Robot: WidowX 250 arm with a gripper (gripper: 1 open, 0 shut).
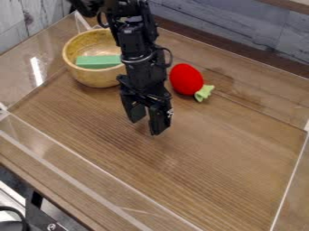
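My black gripper [147, 117] hangs low over the middle of the wooden table [205, 180], open, with nothing visible between its fingers. Behind it to the left, a tan bowl [97, 41] holds a green block [99, 61]. A red object [186, 78], rounded, lies to the right of the arm, with a small light-green item [204, 91] beside it.
The front and right of the table are bare wood. The bowl stands at the back left, close to the arm.
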